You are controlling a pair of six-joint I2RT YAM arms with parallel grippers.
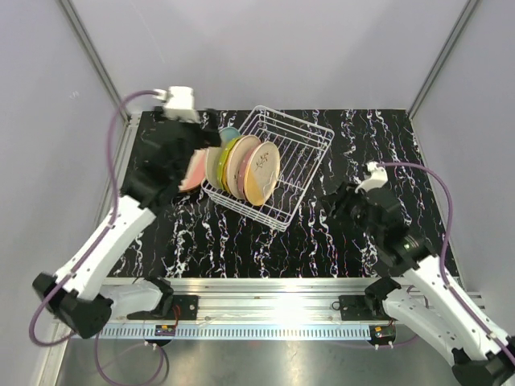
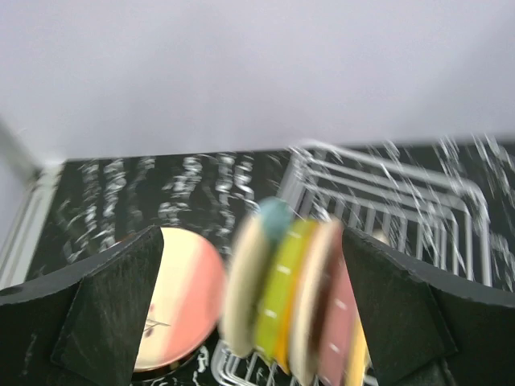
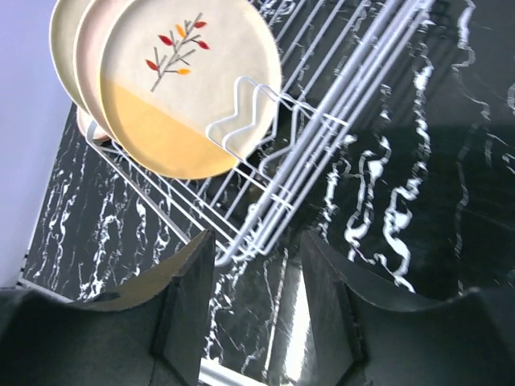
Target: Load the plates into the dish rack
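Note:
A white wire dish rack (image 1: 298, 161) holds several plates on edge: cream, yellow, pink and a cream-orange one (image 3: 185, 96) with a leaf print at the near side. A cream-pink plate (image 2: 181, 289) lies flat left of the rack, partly hidden under my left arm in the top view. My left gripper (image 1: 201, 129) is raised above the left of the rack, open, with nothing between its fingers. My right gripper is right of the rack, its fingers apart and empty.
The black marbled counter (image 1: 378, 137) is clear to the right and in front of the rack. Grey walls surround it, and a metal rail runs along the front edge.

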